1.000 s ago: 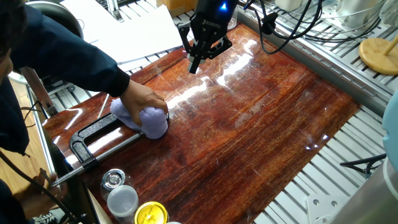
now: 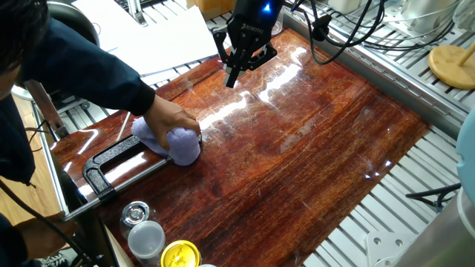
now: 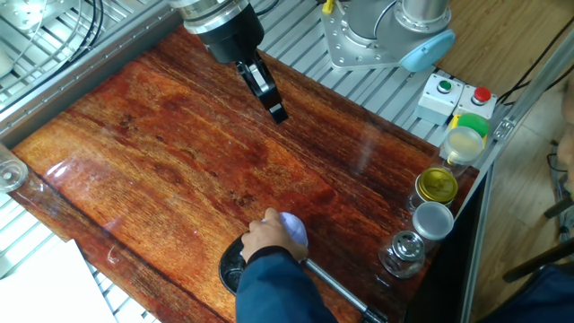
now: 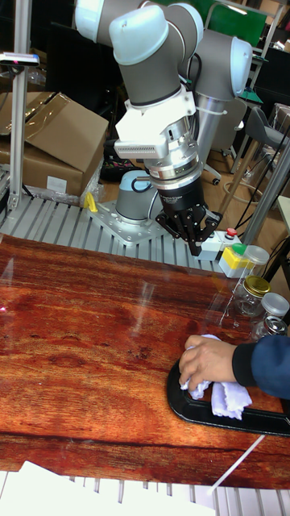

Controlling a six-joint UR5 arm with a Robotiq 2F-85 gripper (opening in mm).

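Note:
My gripper (image 2: 232, 80) hangs over the wooden board (image 2: 319, 148), clear of its surface. Its fingertips meet, and nothing shows between them. In exterior view 2 the same gripper (image 3: 278, 114) points down over the upper part of the board. A person's hand (image 2: 169, 119) presses a lilac cloth (image 2: 184, 146) onto one end of a black clamp-like frame (image 2: 96, 174) with a metal rod. Exterior view 3 shows the cloth (image 4: 229, 399) bunched under the hand, well apart from my gripper (image 4: 196, 249).
Several jars stand at the board's edge, among them a yellow-lidded one (image 3: 438, 185) and a white-lidded one (image 3: 432, 221). A control box with a red button (image 3: 482, 94) sits beyond them. The board's middle is bare. The person's arm (image 2: 82, 63) reaches across one side.
The person's other hand, low at the left edge, has shifted down and away from the rod's end. My gripper and the cloth have stayed where they were.

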